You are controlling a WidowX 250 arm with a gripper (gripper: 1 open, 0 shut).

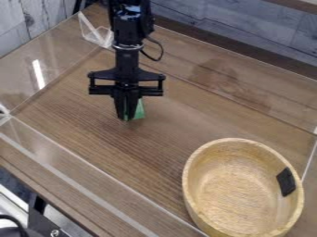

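My gripper (125, 109) hangs upright over the wooden table (124, 167), left of centre, with its tips low near the surface. Its fingers look closed. A small green object (139, 110) sits just behind and right of the fingertips, partly hidden by them; I cannot tell whether it touches them.
A large round beige container (242, 190) with a dark patch on its side stands at the front right. The table's back right and middle are clear. A pale wall and a see-through item are at the back left.
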